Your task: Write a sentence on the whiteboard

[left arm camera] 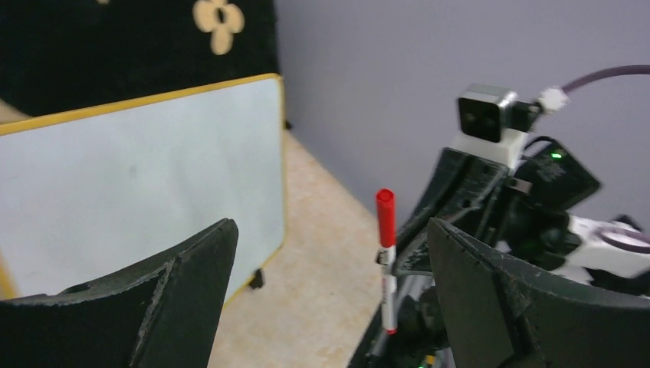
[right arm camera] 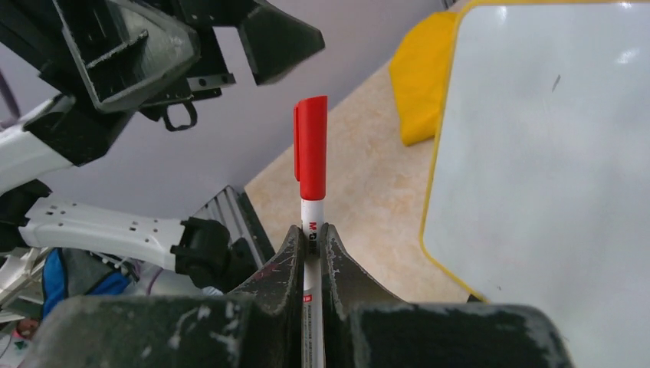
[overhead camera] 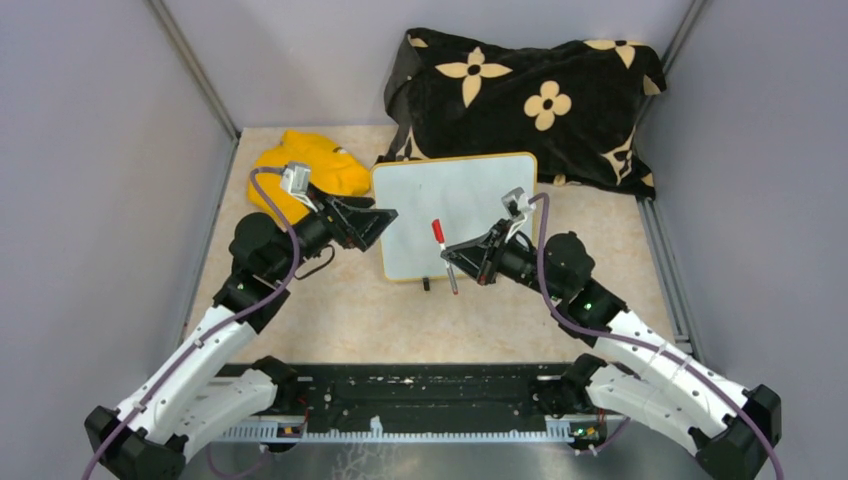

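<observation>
A white marker with a red cap (right arm camera: 311,149) is pinched across its barrel by my right gripper. In the top view the marker (overhead camera: 438,233) is held in the air, in front of the lower part of the whiteboard (overhead camera: 415,235), cap end toward the back. My left gripper (overhead camera: 375,225) stands open at the board's left edge with nothing between its fingers. In the left wrist view the capped marker (left arm camera: 385,218) appears beyond the right finger (left arm camera: 475,284). The yellow-edged whiteboard is blank apart from a tiny dark mark.
A yellow cloth (overhead camera: 320,165) lies at the back left, partly behind my left arm. Behind the board a black flower-patterned blanket (overhead camera: 520,100) covers the back. Small black clips (overhead camera: 426,284) sit at the board's lower edge. The tabletop (overhead camera: 350,330) in front is clear.
</observation>
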